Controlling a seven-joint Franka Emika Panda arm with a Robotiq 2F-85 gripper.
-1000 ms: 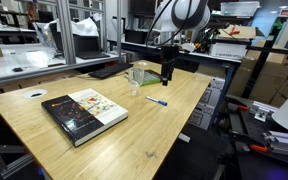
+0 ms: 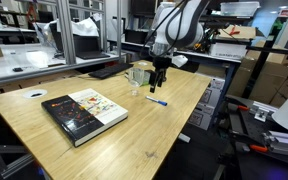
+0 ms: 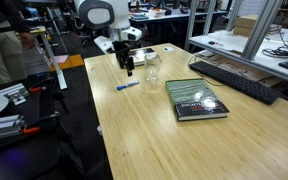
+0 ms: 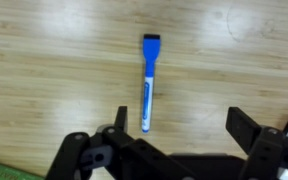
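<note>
A blue and white marker (image 4: 148, 85) lies on the wooden table, its blue end toward the top of the wrist view. My gripper is open, its dark fingers spread wide at the bottom of that view. Nothing is held between them. The marker stands apart from both fingers. From outside, the same kind of marker (image 2: 157, 100) rests toward the middle of the table, and in exterior view 2 the marker (image 3: 128, 86) lies beside a clear cup (image 3: 152, 68). My fingertips cannot be made out clearly in the exterior views.
A dark-covered book (image 2: 85, 117) lies flat to one side. A keyboard (image 3: 234, 82) sits farther back. A person (image 3: 99, 35) stands off to the left of the table in exterior view 2. Bare tabletop (image 3: 159, 140) leaves room at the near side.
My robot arm above the table has shifted pose, with the gripper now in a different position. The marker, cup and book show no visible movement.
</note>
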